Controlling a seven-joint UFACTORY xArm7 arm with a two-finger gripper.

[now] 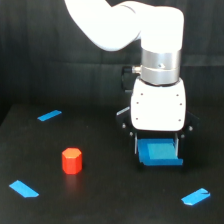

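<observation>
On the dark table at the right lies a blue square object [159, 152], its upper part overlapped by my hand. My gripper [156, 147] is directly over the back of it, pointing down. Thin dark uprights come down near the left and right edges of the blue object. Whether they touch it, or whether the fingers hold anything, does not show clearly. A small red hexagonal block [72, 161] stands alone at the left, well away from the gripper.
Flat blue strips lie on the table: one at the back left [50, 116], one at the front left [24, 189], one at the front right [196, 197]. Open table lies between the red block and the blue object. A dark curtain [40, 60] hangs behind.
</observation>
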